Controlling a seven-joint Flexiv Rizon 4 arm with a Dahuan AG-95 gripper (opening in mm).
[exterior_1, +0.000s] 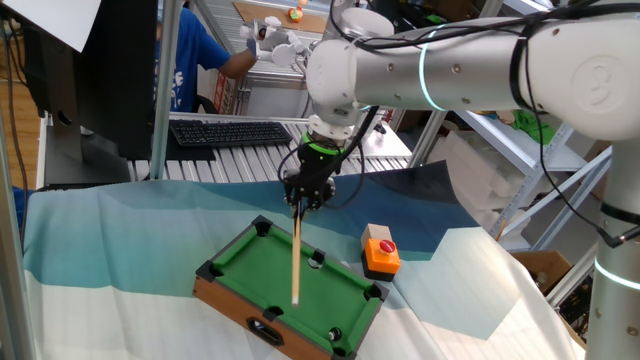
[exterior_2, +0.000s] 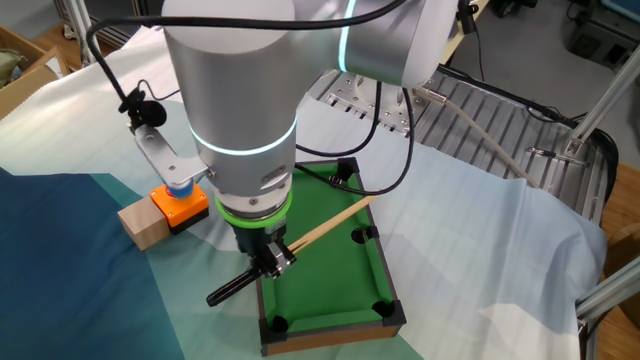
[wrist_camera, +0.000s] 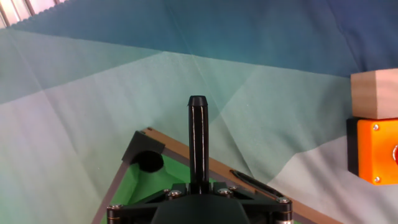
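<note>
My gripper (exterior_1: 303, 200) is shut on the cue stick (exterior_1: 296, 255) above the far rail of the small pool table (exterior_1: 225, 302). The pale wooden shaft slants over the green felt in exterior view 1, its tip nearer the front rail. In exterior view 2 the black butt (exterior_2: 232, 288) juts out behind the gripper (exterior_2: 272, 262), past the table's edge. From the wrist, the butt (wrist_camera: 198, 134) points straight ahead between the fingers; the shaft is hidden. A white ball (exterior_1: 317, 260) lies right of the shaft, and a dark ball (exterior_1: 335, 333) near the front right corner.
An orange box with a red button (exterior_1: 381, 258) stands beside the table's right end, a wooden block (exterior_1: 376, 233) against it. Blue and white cloth (exterior_1: 120, 260) covers the worktop, clear left of the table. A keyboard (exterior_1: 230, 134) and a seated person are farther back.
</note>
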